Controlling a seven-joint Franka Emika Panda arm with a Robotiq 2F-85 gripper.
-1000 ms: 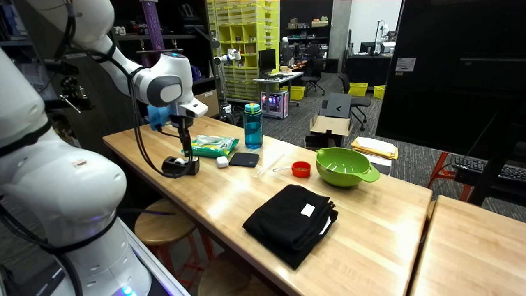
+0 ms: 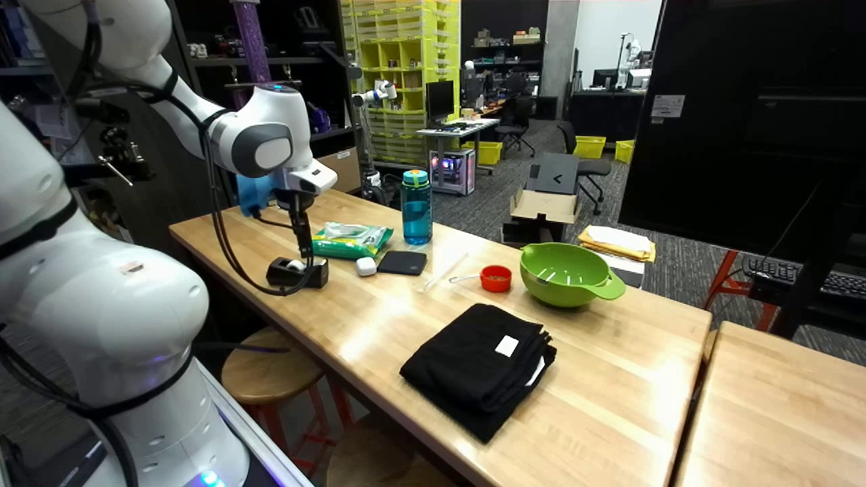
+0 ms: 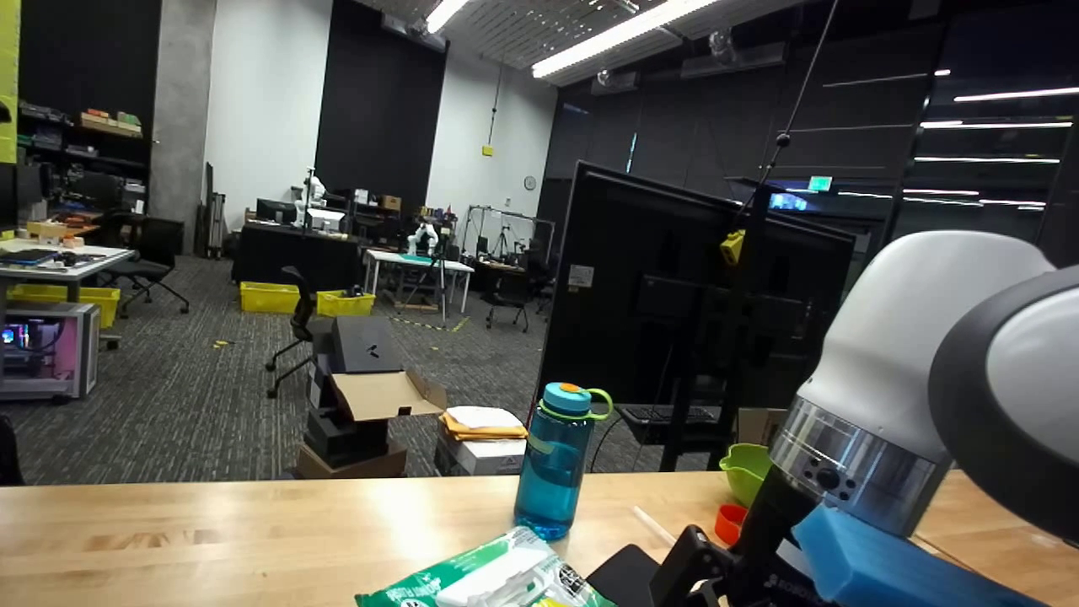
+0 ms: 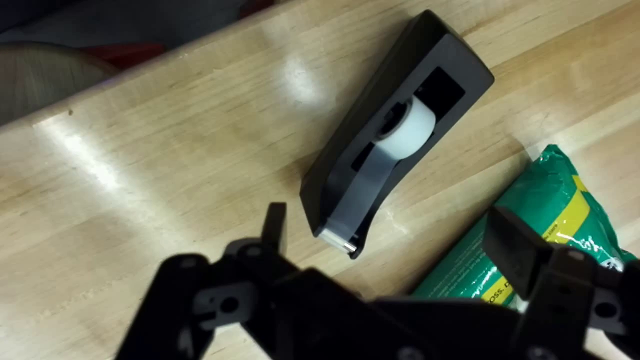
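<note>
A black tape dispenser (image 4: 354, 138) with a white roll of tape (image 4: 410, 129) lies on the wooden table, ahead of my gripper in the wrist view. The fingers stand wide apart with nothing between the fingertips; the cutter end of the dispenser points toward the gap. Under the right finger (image 4: 516, 249) in that view is a green wipes packet (image 4: 552, 210). In the first exterior view the gripper (image 2: 304, 250) hangs over the dispenser (image 2: 284, 274), its fingers partly lost against the dark cables. The second exterior view shows the gripper (image 3: 698, 572) only in part.
Close by lie a white case (image 2: 366, 266) and a black wallet-like item (image 2: 402, 262). A blue bottle (image 2: 416, 210), red measuring cup (image 2: 496, 279), green colander (image 2: 568, 276) and folded black cloth (image 2: 479, 365) stand farther along. Bare table lies left of the dispenser in the wrist view.
The arm and gripper have shifted slightly left in the first exterior view, toward the dispenser. The objects on the table look unmoved.
</note>
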